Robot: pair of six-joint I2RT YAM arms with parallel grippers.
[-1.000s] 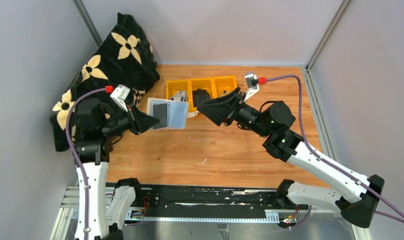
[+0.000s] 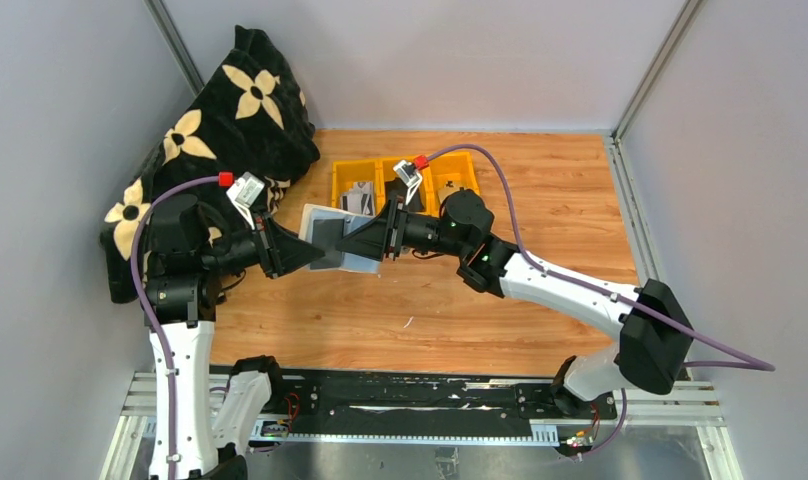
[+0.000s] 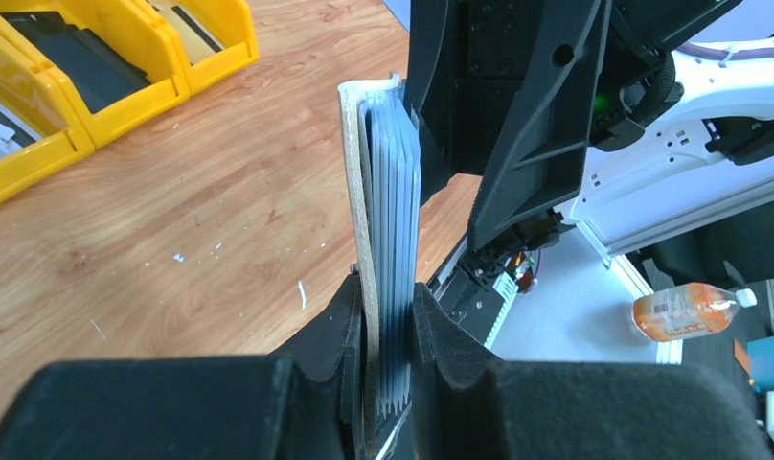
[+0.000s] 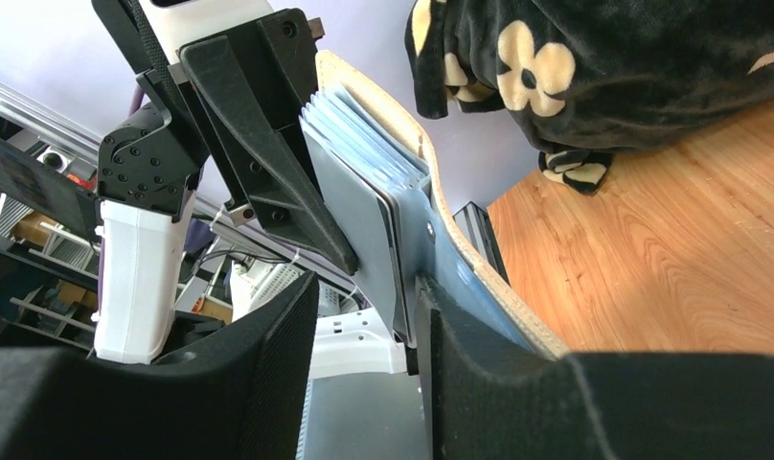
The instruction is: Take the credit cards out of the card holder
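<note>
The card holder (image 2: 320,235), a light leather-edged wallet with clear blue-tinted sleeves and a dark card, is held upright between the arms. My left gripper is shut on it. In the right wrist view its stack of sleeves and cards (image 4: 354,182) faces my right gripper, whose fingers are part open around the holder's near end, one touching or very close to the dark card. Whether they grip anything cannot be told. In the top view the right gripper (image 2: 355,245) overlaps the holder's right part.
A yellow bin (image 2: 345,170) with compartments holding dark and grey items stands at the back. A black flowered cushion (image 2: 210,130) fills the back left. The wooden table (image 2: 410,320) is clear at the front, apart from small white scraps.
My right gripper has moved left from beside the holder onto its right part, its arm swinging with it. The left gripper and holder have shifted only slightly.
</note>
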